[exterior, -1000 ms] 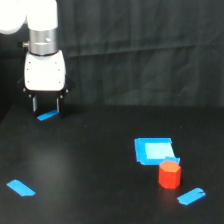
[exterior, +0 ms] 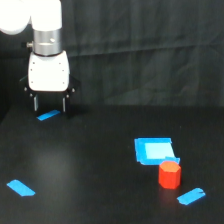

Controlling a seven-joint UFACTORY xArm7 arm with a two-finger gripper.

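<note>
My gripper (exterior: 50, 104) hangs at the far left, pointing down, with its two fingers apart. Just beneath it, a small blue strip (exterior: 48, 115) lies on the dark table; I cannot tell whether the fingers touch it. A red block (exterior: 169, 175) with angled sides stands at the front right. Behind it, a blue tray-like square (exterior: 139, 144) with a whitish middle lies flat, its near right corner close to the block.
Another blue strip (exterior: 20, 188) lies at the front left, and one more blue strip (exterior: 191, 196) at the front right, in front of the red block and slightly to its right. The middle of the dark table (exterior: 90, 160) is bare. A dark curtain (exterior: 140, 60) closes the back.
My gripper has shifted slightly to the right above the blue strip. The red block, the blue square and the strips look unmoved.
</note>
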